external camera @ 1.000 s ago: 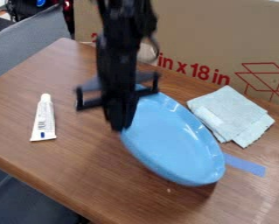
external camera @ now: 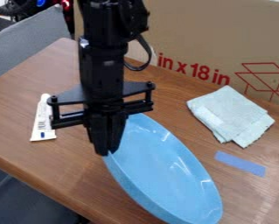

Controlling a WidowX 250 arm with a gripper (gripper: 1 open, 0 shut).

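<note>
My gripper [external camera: 107, 145] is in the centre of the camera view, pointing down at the left end of a light blue oval plate [external camera: 174, 179], which slants toward the bottom right. The fingers look shut; whether the plate's rim is between them is hidden by the gripper itself.
A white tube [external camera: 44, 118] lies on the wooden table [external camera: 54, 166] to the left. A folded pale cloth [external camera: 229, 116] and a blue strip [external camera: 240, 163] lie to the right. A cardboard box [external camera: 223, 44] stands along the back.
My gripper has moved down the view and slightly left. The plate has moved the same way, its near end now lower in the frame.
</note>
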